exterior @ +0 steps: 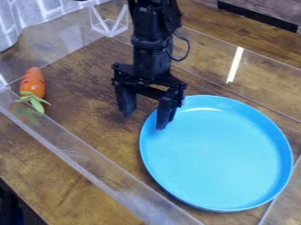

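Note:
My black gripper (pixel 146 100) points down at the upper-left rim of a blue plate (pixel 216 158). Its two fingers stand apart, open, one over the bare wood and the other by the plate's rim; I see nothing held between them. An orange toy carrot (pixel 33 86) with a green top lies at the far left on the wooden table, well apart from the gripper.
A clear plastic wall runs along the left and lower-left side. Bare wooden table (pixel 83 97) lies between the carrot and the gripper, and more free surface stretches to the upper right.

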